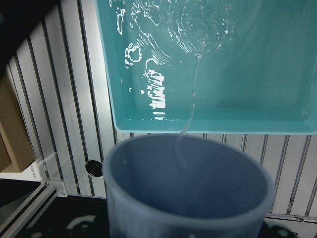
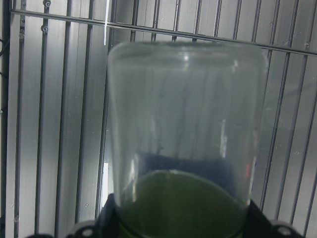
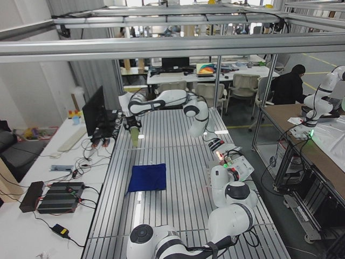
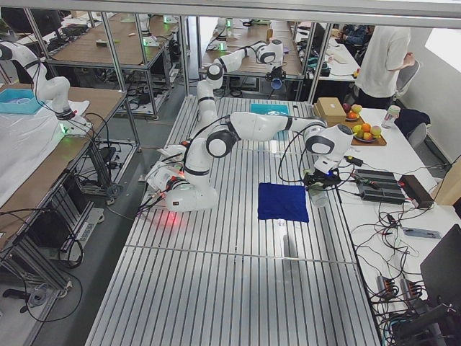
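My left gripper (image 4: 275, 74) holds a blue-grey cup (image 1: 188, 213) over the far end of the table. In the left wrist view a thin stream of clear liquid runs between the cup and a teal tray (image 1: 257, 69), which has liquid in it. My right gripper is shut on a clear container (image 2: 183, 99) with green in its lower part in that view, held at the table's side beyond a folded blue cloth (image 3: 147, 177).
A slatted metal table (image 4: 216, 288) has free room around the cloth. Beside it are a white desk with power units (image 3: 59, 197), cables and monitors, a cardboard box (image 4: 329, 109), and fruit on a board (image 4: 367, 133).
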